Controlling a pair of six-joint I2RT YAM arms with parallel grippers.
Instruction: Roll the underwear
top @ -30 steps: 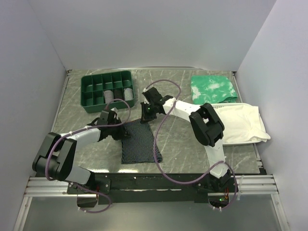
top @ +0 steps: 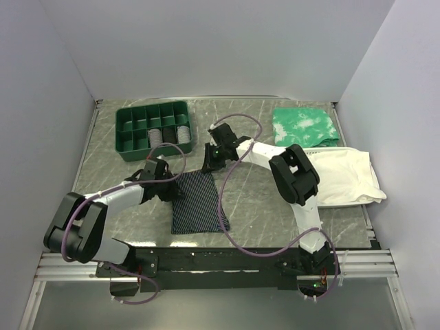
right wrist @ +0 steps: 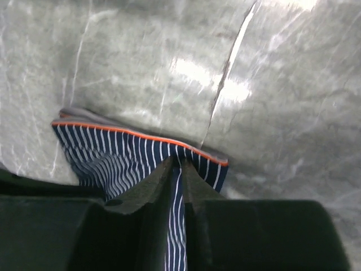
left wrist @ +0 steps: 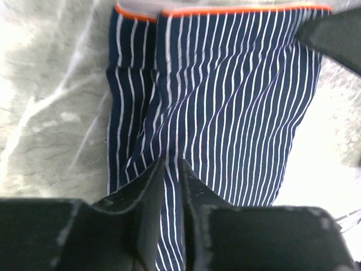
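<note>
The underwear (top: pixel 199 210), dark navy with thin white stripes and an orange-edged waistband, lies flat on the table, its waistband end toward the back. In the right wrist view, my right gripper is shut on the underwear (right wrist: pixel 130 161) just below the waistband, near one corner. My left gripper (top: pixel 177 194) is at the underwear's left edge. In the left wrist view its fingertips (left wrist: pixel 157 169) stand close together over the striped cloth, with a narrow gap between them; whether they pinch any cloth cannot be told.
Behind my left arm stands a green divided box (top: pixel 152 113) with rolled items in several compartments. A green cloth (top: pixel 302 127) and a white cloth-lined tray (top: pixel 340 179) are at the right. Table between the underwear and the tray is clear.
The underwear's near end has shifted slightly to the left. My left gripper has moved only a little, and the right gripper stays by the waistband.
</note>
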